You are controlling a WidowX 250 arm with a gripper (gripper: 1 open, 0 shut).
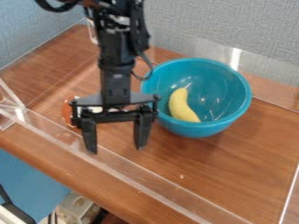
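Note:
My black gripper (115, 136) stands open low over the wooden table, left of centre, its two fingers spread apart with nothing seen between them. An orange and white object (72, 113) sits behind it on the left, mostly hidden by the gripper. To the right, a teal bowl (221, 113) holds a yellow banana-like object (183, 107) resting inside it.
Bare wooden table (228, 175) fills the front and right. A clear plastic edge (163, 194) runs along the front. Grey padded walls (211, 26) stand at the back.

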